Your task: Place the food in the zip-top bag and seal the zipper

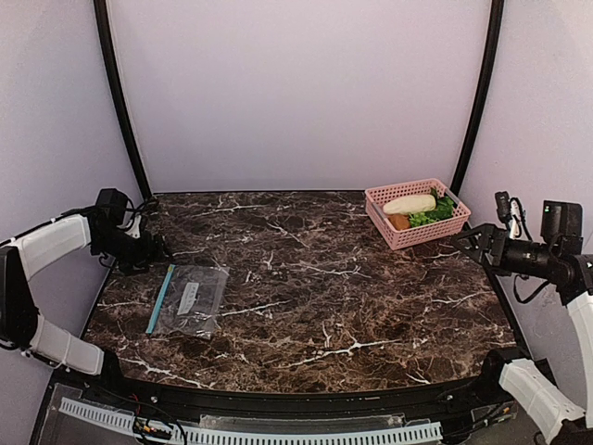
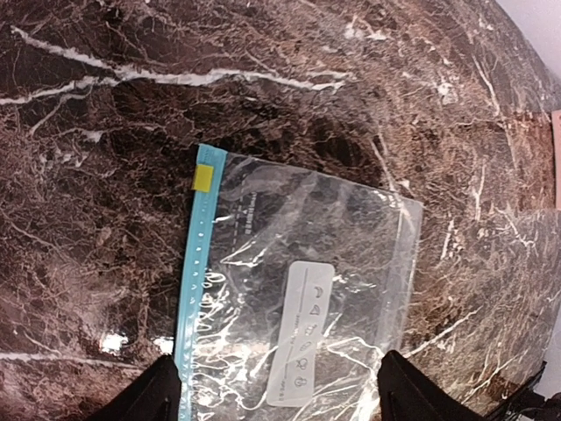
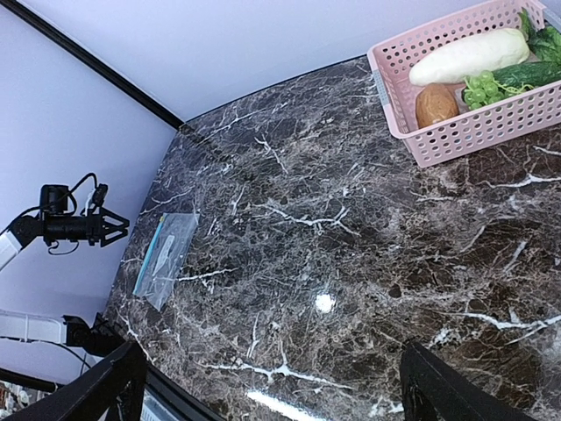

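A clear zip top bag lies flat on the left of the table, its blue zipper strip along the left side with a yellow slider near the far end. Beyond the bag's upper left corner, my left gripper hovers with its fingers apart and nothing between them. At the back right, a pink basket holds the food: a long white vegetable, a brown roundish item, green grapes and a dark green vegetable. My right gripper is open and empty, just right of the basket.
The dark marbled table is bare across its middle and front. Walls rise at the back and both sides. A slotted white rail runs below the front edge.
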